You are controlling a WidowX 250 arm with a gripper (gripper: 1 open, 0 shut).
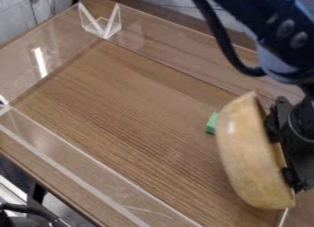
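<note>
A tan wooden bowl [252, 162] is tipped steeply on its side at the right, its rim facing up along the right edge. The black gripper [282, 143] is at the bowl's right side, overlapping its rim; whether the fingers are closed on it is unclear. A small green object [212, 123] lies on the wooden table [117, 111] just left of the bowl, partly hidden by it.
Clear plastic wall pieces stand along the left edge and at the back left [101, 21]. Cables and dark parts lie at the lower left corner. The middle and left of the table are clear.
</note>
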